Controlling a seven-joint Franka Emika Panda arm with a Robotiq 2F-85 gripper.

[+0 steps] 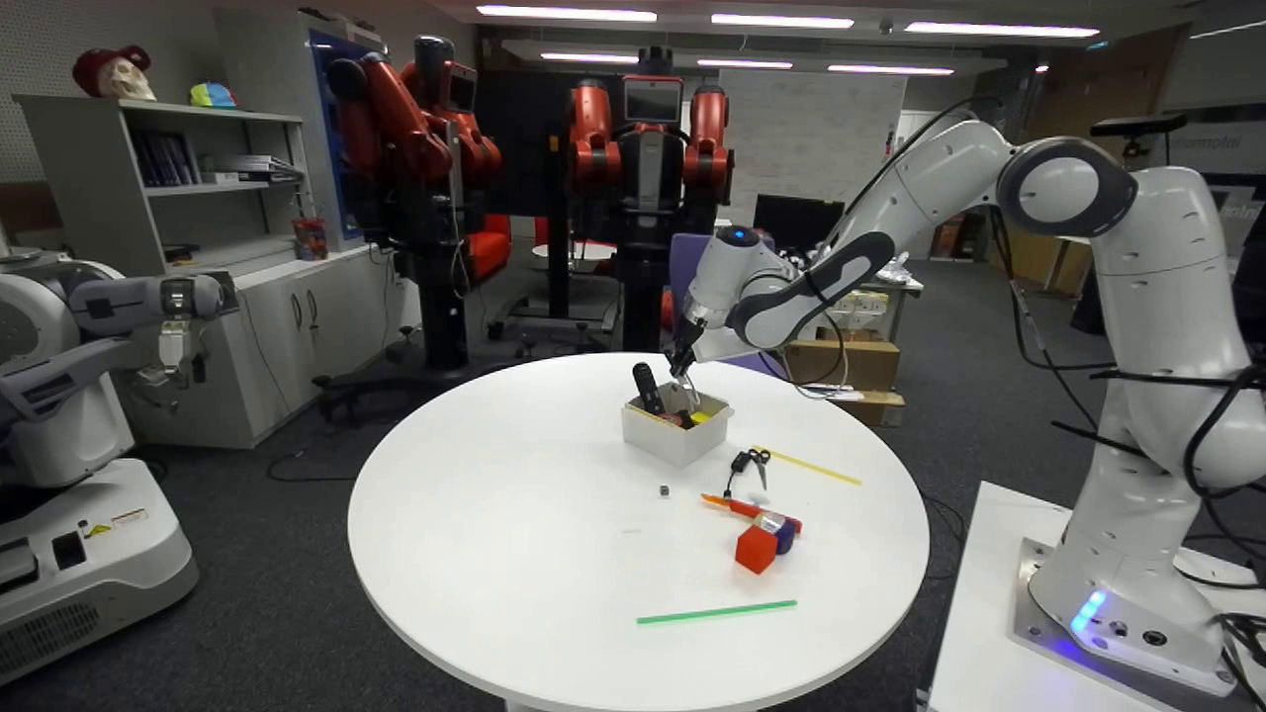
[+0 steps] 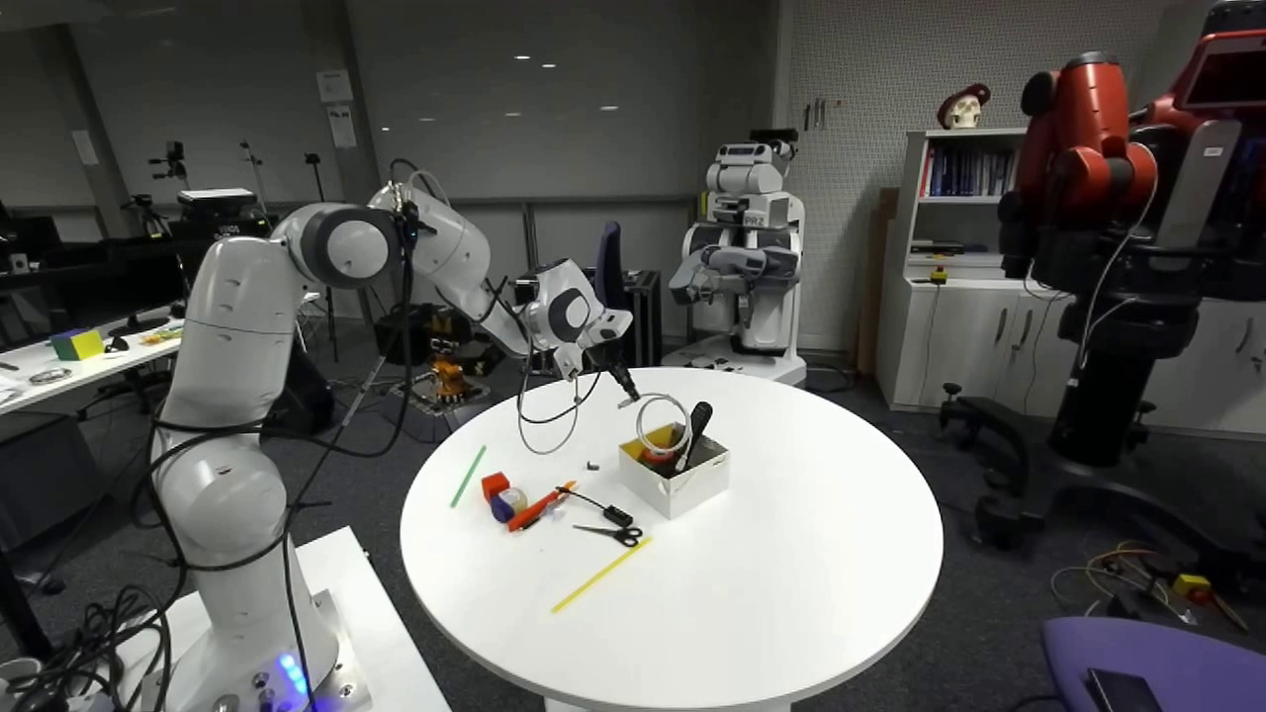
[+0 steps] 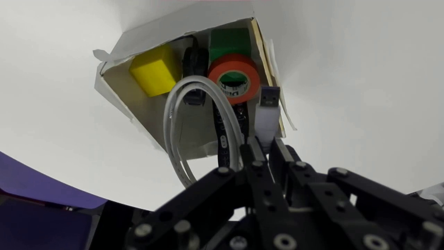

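Observation:
My gripper is shut on a white USB cable, just below the plug's white housing in the wrist view. The cable hangs in a loop to one side, and its USB plug points away from the fingers. Beneath them is an open white box. Inside lie a yellow cube, a green block, an orange tape roll, a black item and a black remote. In exterior view 2 the cable loop appears over the box; whether it touches anything inside, I cannot tell.
On the round white table lie scissors, a yellow strip, a red cube, an orange tool and a green strip. A small dark piece sits near the box. The table's left side is clear.

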